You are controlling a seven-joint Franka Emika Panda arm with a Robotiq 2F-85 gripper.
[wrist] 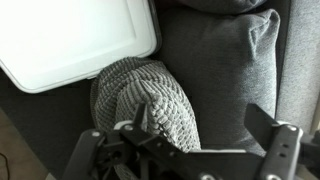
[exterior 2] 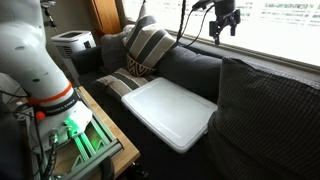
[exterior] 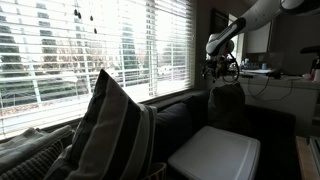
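High above the sofa, my gripper (exterior: 222, 70) hangs at the end of the arm. In the wrist view the gripper is open, its dark fingers spread wide with nothing seen between them. Below it lie a knitted grey cushion (wrist: 165, 100) and a smooth dark grey cushion (wrist: 225, 75). The white flat box or lid (wrist: 80, 35) shows at the upper left there. From the second exterior view, this white piece (exterior 2: 170, 108) lies flat on the sofa seat, and the gripper (exterior 2: 220, 25) hangs in front of the window.
Striped pillows (exterior 2: 150, 45) lean at the sofa's far end in the second exterior view. A large dark knitted cushion (exterior 2: 265, 120) fills its right side. Window blinds (exterior: 80, 50) run behind the sofa. A counter (exterior: 275, 98) stands behind the arm.
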